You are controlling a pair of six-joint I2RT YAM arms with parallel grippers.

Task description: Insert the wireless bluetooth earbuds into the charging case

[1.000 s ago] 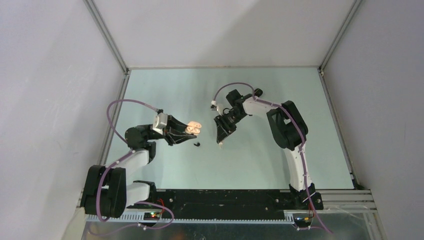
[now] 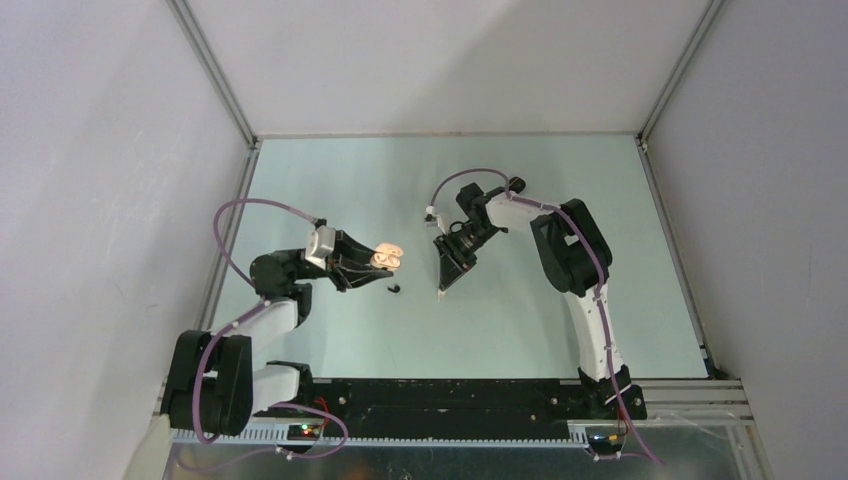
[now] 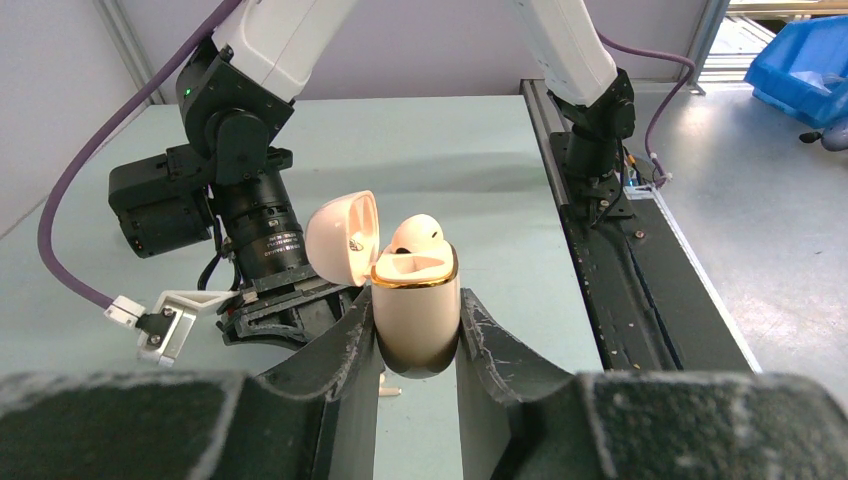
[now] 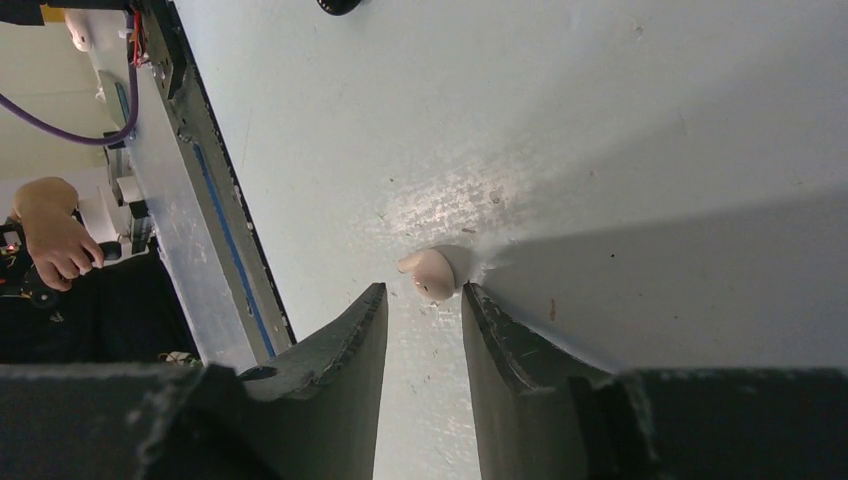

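My left gripper is shut on the peach charging case (image 3: 412, 345), which it holds upright above the table. The case's lid (image 3: 345, 238) stands open, and one pale earbud (image 3: 416, 233) shows in its top. In the top view the case (image 2: 386, 257) is left of centre. A loose peach earbud (image 4: 432, 274) lies on the table, just past the fingertips of my right gripper. That gripper is open, pointing down at the earbud, its fingers on either side with nothing gripped. From above, the earbud (image 2: 441, 294) barely shows at the right fingertips.
A small black object (image 2: 394, 288) lies on the table between the two grippers, nearer the left one. Around the loose earbud the pale tabletop (image 2: 500, 330) is bare. Along the front edge runs a dark rail (image 2: 450, 405).
Over the last second my right gripper has shifted slightly toward the front of the table and a little to the right. The left gripper and the case have stayed put.
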